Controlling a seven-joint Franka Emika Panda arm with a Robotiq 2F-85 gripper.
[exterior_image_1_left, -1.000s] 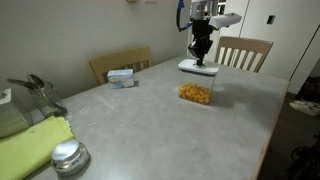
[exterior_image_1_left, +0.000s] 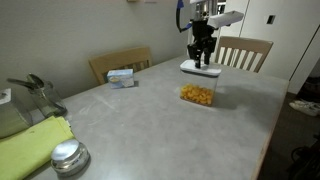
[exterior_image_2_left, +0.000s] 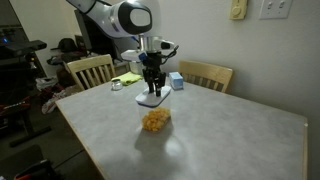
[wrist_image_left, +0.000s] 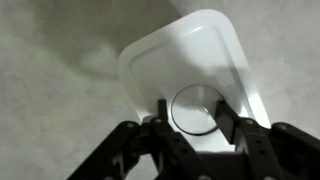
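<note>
A clear container holding orange balls (exterior_image_1_left: 196, 94) stands toward the far side of the table, its see-through walls hard to make out. On top sits a white square lid (wrist_image_left: 180, 55) with rounded corners and a round button (wrist_image_left: 195, 108) in it. My gripper is right over this lid, pointing down. Its black fingers (wrist_image_left: 162, 112) stand apart, one at either side of the button, so the fingers are open. In exterior view 2 the white lid (exterior_image_2_left: 153, 97) shows below the gripper, above the orange balls (exterior_image_2_left: 155, 120). Whether the fingertips touch the lid, I cannot tell.
A light blue box (exterior_image_1_left: 121, 78) stands near the table's back edge by a wooden chair (exterior_image_1_left: 118, 62). At the near left are a yellow-green cloth (exterior_image_1_left: 30, 145) and a round silver-topped object (exterior_image_1_left: 70, 157). The middle of the table (exterior_image_1_left: 140, 120) is clear.
The fingers were close together over the lid and have now spread apart. The arm has moved only slightly. The container and its lid appear to stand in the same place.
</note>
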